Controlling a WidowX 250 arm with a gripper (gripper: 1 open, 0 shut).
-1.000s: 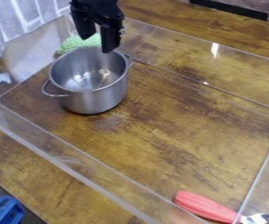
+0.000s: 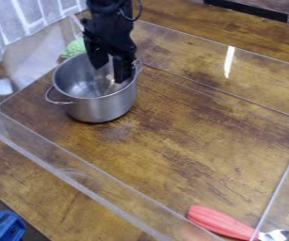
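A steel pot (image 2: pixel 99 102) with side handles stands on the wooden table at the upper left. The black gripper (image 2: pixel 109 58) hangs down into the pot's mouth from above, its lower part over the interior and near the rear rim. Whether its fingers are open or shut cannot be made out. A green object (image 2: pixel 73 47), partly hidden, lies behind the pot.
A red-handled utensil (image 2: pixel 219 222) with a metal head lies at the bottom right. A blue object (image 2: pixel 1 226) is at the lower left corner. Clear plastic walls border the wooden table (image 2: pixel 197 132), whose middle is clear.
The gripper has moved down from above the pot into its mouth. The pot looks unmoved.
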